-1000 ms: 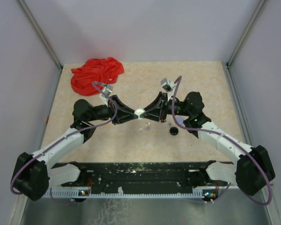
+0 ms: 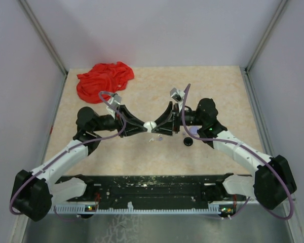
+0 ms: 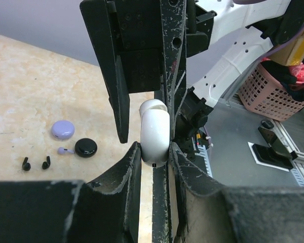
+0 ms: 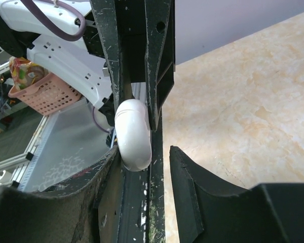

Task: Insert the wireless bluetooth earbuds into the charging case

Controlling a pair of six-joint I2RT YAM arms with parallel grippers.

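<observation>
A white rounded charging case [image 3: 155,132] is upright between the fingers of my left gripper, which is shut on its lower end. A rounded white part shows behind its top; I cannot tell whether the lid is raised. From the other side comes my right gripper, its fingers parted around the case. In the right wrist view, one finger [image 4: 107,169] is close against the case [image 4: 133,135] while the other stands clear of it. Tiny pale earbuds [image 2: 152,139] lie on the table below the grippers.
On the table lie a round black case [image 3: 86,148], a purple case [image 3: 63,129], a small purple earbud [image 3: 66,150] and two black earbuds [image 3: 46,163]. A red cloth [image 2: 104,82] is heaped at the back left. The front of the table is clear.
My right gripper has shifted slightly left over the last second, and its fingers look farther apart. My left gripper and the case have drifted slightly left and toward the table's front.
</observation>
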